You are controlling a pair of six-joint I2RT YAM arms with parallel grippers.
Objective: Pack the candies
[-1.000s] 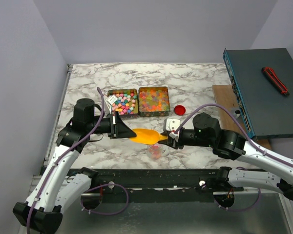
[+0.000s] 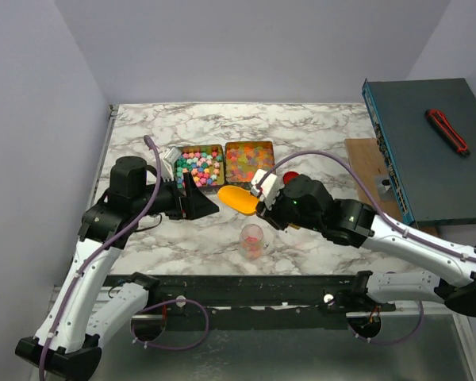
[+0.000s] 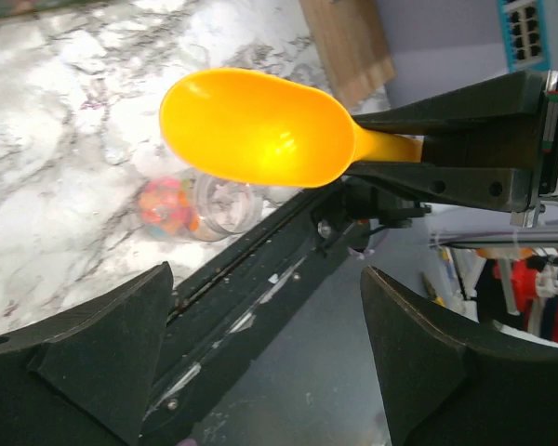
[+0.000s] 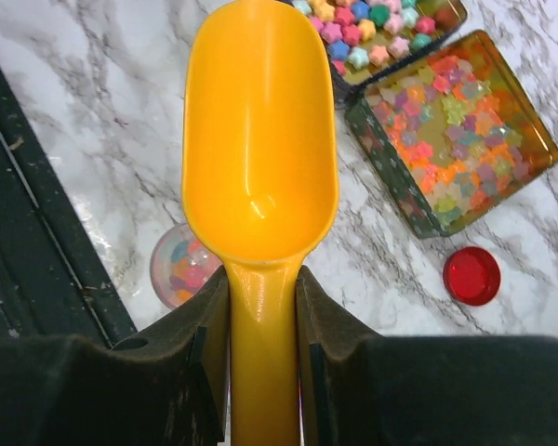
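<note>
My right gripper is shut on the handle of a yellow scoop point(image 4: 260, 121); the scoop's bowl looks empty. In the top view the scoop point(image 2: 238, 199) is held over the table, its bowl pointing left. My left gripper stands apart from the scoop with a wide gap and nothing between its fingers. A clear jar point(image 2: 252, 241) with some candies in it lies on the marble below. Behind stand two boxes: one of opaque mixed candies point(image 2: 200, 165) and one of translucent candies point(image 2: 250, 161). A red lid point(image 4: 471, 276) rests near the second box.
At the right lies a wooden board point(image 2: 366, 167) beside a large dark case point(image 2: 436, 135) with a red knife point(image 2: 447, 132) on top. The marble table point(image 2: 325, 127) behind the boxes and lid is bare.
The left gripper has let go of the scoop's bowl end and drawn back to the left. The right gripper has moved left and up with the scoop, which is now angled, partly covering the lid from above.
</note>
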